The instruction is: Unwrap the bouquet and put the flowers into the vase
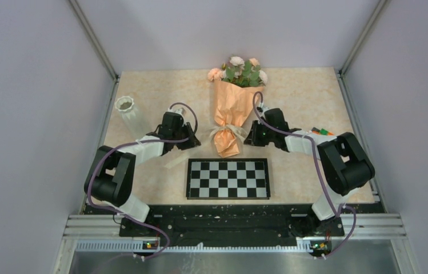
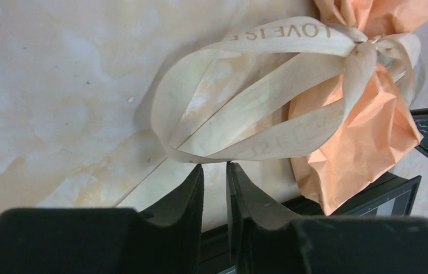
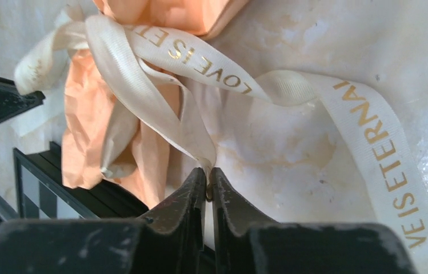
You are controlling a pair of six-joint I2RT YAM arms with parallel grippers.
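Observation:
The bouquet, with pale pink and peach flowers (image 1: 248,71) in orange paper (image 1: 234,101), lies at the table's middle, flowers toward the back. A cream ribbon (image 2: 291,37) is tied round its narrow lower part. The tall white ribbed vase (image 1: 133,117) is at the left, empty. My left gripper is part open, a narrow gap between its fingertips, where the left ribbon loop's lower edge crosses. On the bouquet's right side, my right gripper has its fingers nearly together with a ribbon strand between the tips.
A black-framed checkered board (image 1: 228,178) lies just in front of the bouquet's paper end. Orange and green items (image 1: 322,131) sit behind the right forearm, partly hidden. Bare table stretches right of the flowers and between vase and bouquet.

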